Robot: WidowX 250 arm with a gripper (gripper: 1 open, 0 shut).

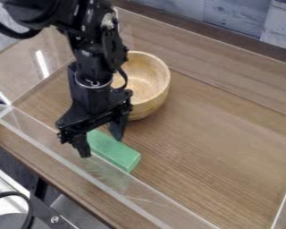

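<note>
My black gripper (pixel 96 134) is open, its fingers low over the upper left end of a green rectangular block (pixel 119 156) lying on the wooden table. Whether the fingertips touch the block cannot be told. A beige round bowl (pixel 153 82) sits behind the arm, partly hidden by it.
The wooden table (pixel 223 134) is clear on the right. Transparent walls edge the work area at the front and left. A white object (pixel 278 22) stands at the back right, beyond the table. Cables and hardware are at the lower left.
</note>
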